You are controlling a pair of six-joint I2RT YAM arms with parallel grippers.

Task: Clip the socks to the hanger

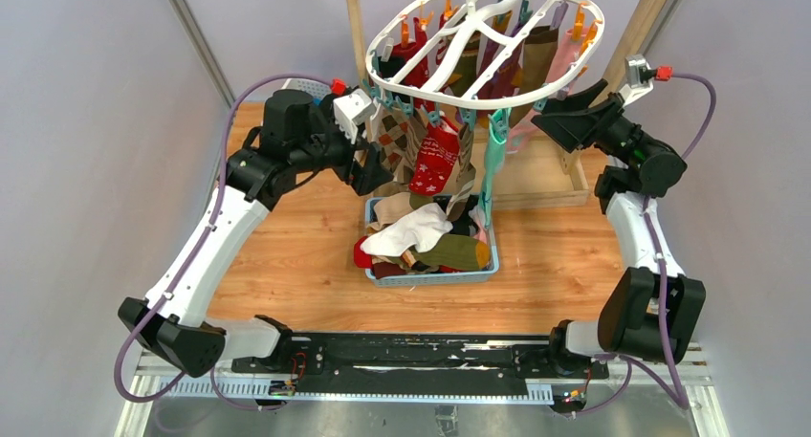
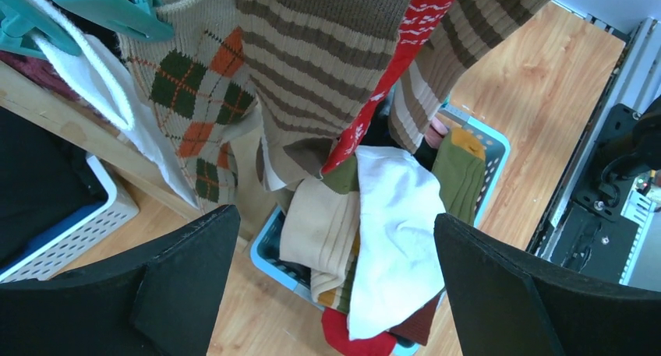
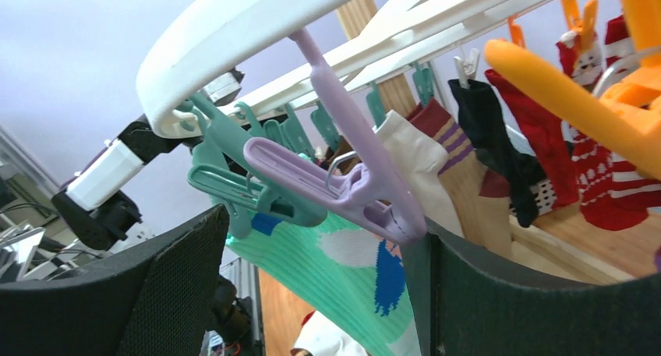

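The white round hanger (image 1: 478,103) carries several clipped socks, among them a red one (image 1: 435,160) and a turquoise one (image 1: 494,155). In the right wrist view my right gripper is part open at the rim. A purple clip (image 3: 362,181) reaches between its fingers, close against the right one, with a teal clip (image 3: 257,204) beside it. My left gripper is open and empty, left of the hanging socks. Below, loose socks fill a light blue basket (image 1: 435,279), a white sock (image 1: 411,231) on top.
A white basket (image 2: 97,208) with dark cloth stands behind the left arm. The wooden frame (image 1: 658,11) holding the hanger rises at the back. Bare wooden table (image 1: 287,284) lies on both sides of the sock basket.
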